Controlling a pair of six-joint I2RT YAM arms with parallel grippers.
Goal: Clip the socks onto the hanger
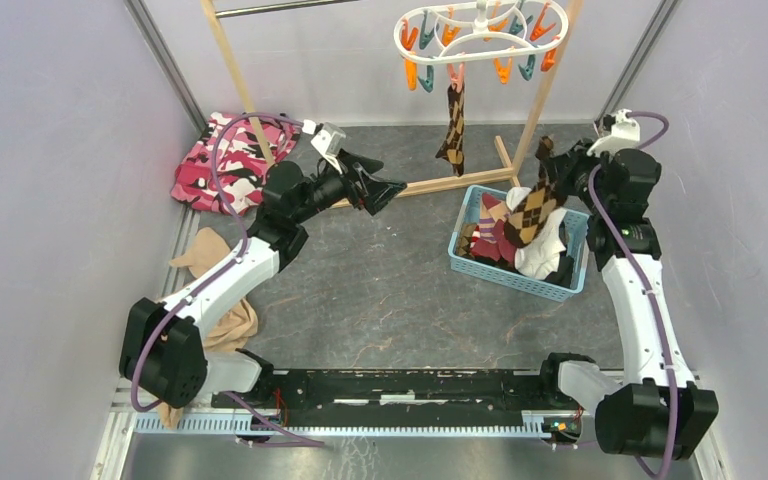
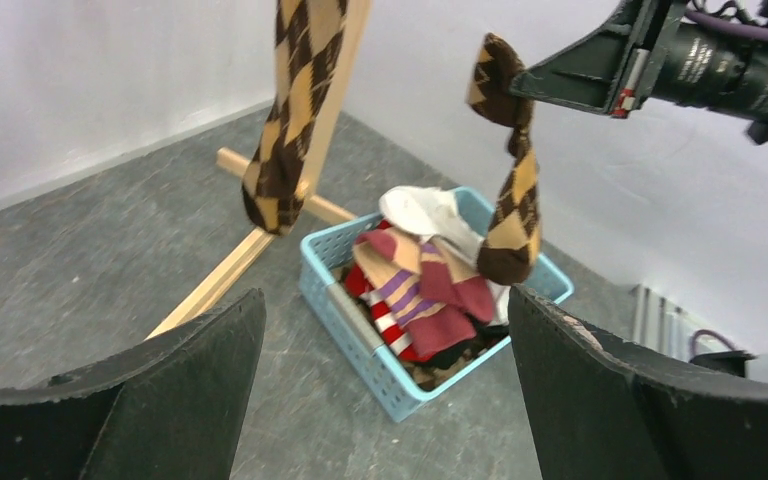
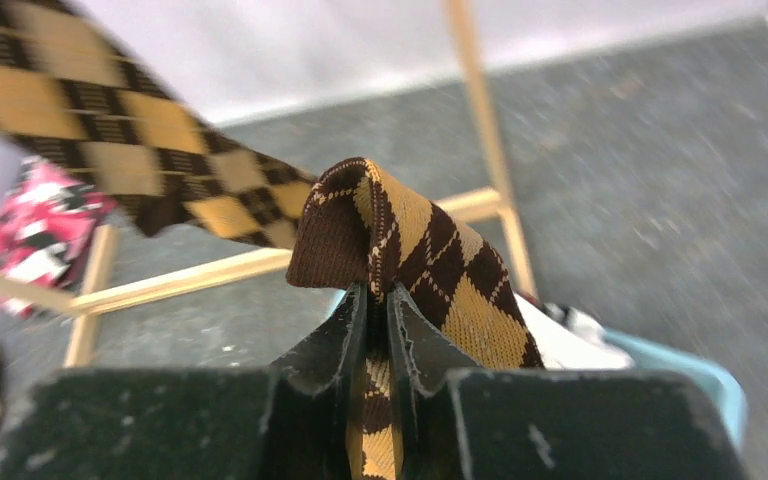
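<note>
The white oval hanger [image 1: 482,57] carries several orange and teal clips. From one of its clips hangs a brown and tan argyle sock [image 1: 454,125], also large in the left wrist view as the hanging sock [image 2: 298,110]. A matching sock [image 3: 460,275] is pinched in my right gripper, shut on it, and dangles above the blue basket [image 1: 501,281]. My left gripper stands open and empty over the floor, left of the basket and away from both socks.
Inside the basket lie a white sock [image 1: 542,256] and striped maroon socks [image 2: 422,285]. The wooden frame's bottom bar [image 1: 430,187] crosses behind. A pink camouflage cloth [image 1: 222,165] and a tan cloth [image 1: 230,320] are at the left. Mid floor is clear.
</note>
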